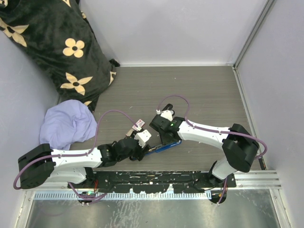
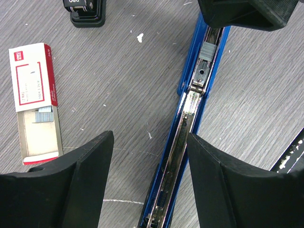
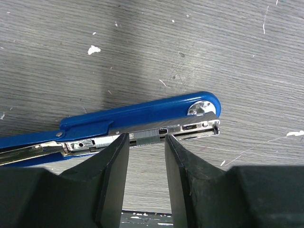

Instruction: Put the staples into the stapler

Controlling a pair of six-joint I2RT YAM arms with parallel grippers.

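Note:
A blue stapler [image 1: 168, 146] lies opened out flat on the table, its metal staple channel [image 2: 176, 152] exposed. A short strip of staples [image 3: 145, 137] sits in the metal track, seen between the fingers of my right gripper in the right wrist view. That gripper is part open above the strip, with gaps on both sides. My left gripper hovers part open over the channel, nothing held between its fingers. The staple box [image 2: 35, 80], white and red, is half slid open with more staples [image 2: 44, 115] inside.
A black stapler marked deli [image 2: 88, 12] stands behind the blue one. Folded lilac cloth [image 1: 69, 124] and a dark flowered cushion [image 1: 59, 45] occupy the left side. The table's far right is clear.

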